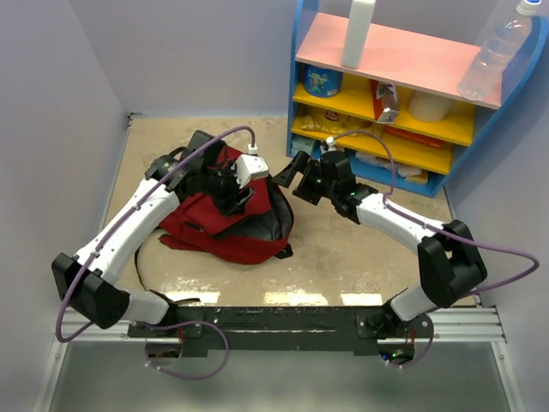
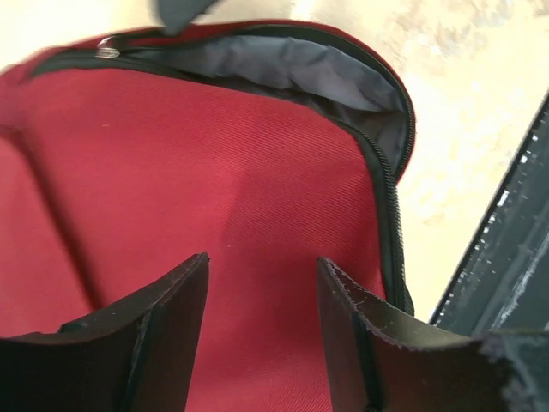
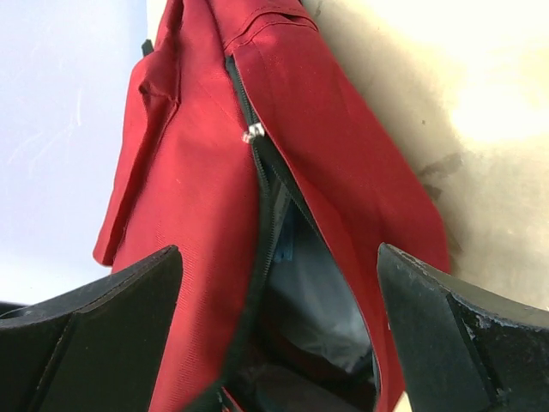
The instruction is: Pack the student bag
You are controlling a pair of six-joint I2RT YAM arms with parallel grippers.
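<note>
A red backpack lies on the floor, partly unzipped with its grey lining showing on the right side. My left gripper is low over its front panel; in the left wrist view its fingers stand apart above red fabric, nothing visible between them. My right gripper hangs just beside the bag's upper right edge, open; in the right wrist view the gaping zipper and dark interior lie below its spread fingers.
A blue shelf unit at the back right holds packets, containers, a white bottle and a water bottle. The pale floor right of the bag is clear.
</note>
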